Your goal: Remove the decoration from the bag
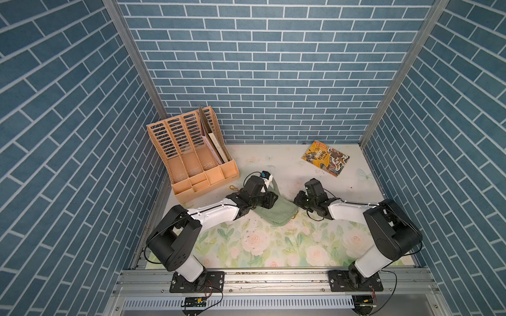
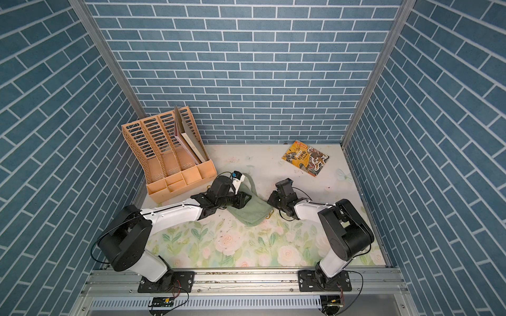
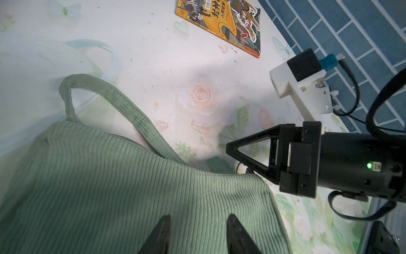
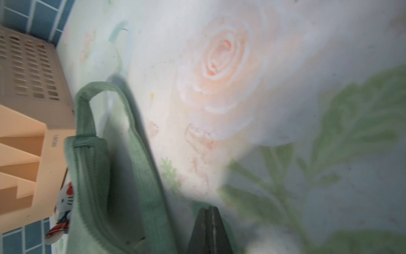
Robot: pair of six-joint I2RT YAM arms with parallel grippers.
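Note:
The green corduroy bag point(image 3: 126, 186) lies flat in the middle of the table, its strap looping at the back. At its right end, an orange-gold bit pokes out, with a small metal ring point(image 3: 240, 168) beside my right gripper's fingers. My right gripper is shut, its fingertips together with nothing between them; the bag's end lies outside them. Over the bag's body, my left gripper stands open and empty. A white plush figure with red point(image 4: 64, 205) shows beyond the bag in the right wrist view.
A tan organizer point(image 1: 181, 192) holding several upright books or boards stands at the back left. An orange book point(image 1: 325, 157) lies at the back right. The patterned front of the table point(image 1: 279, 252) is clear.

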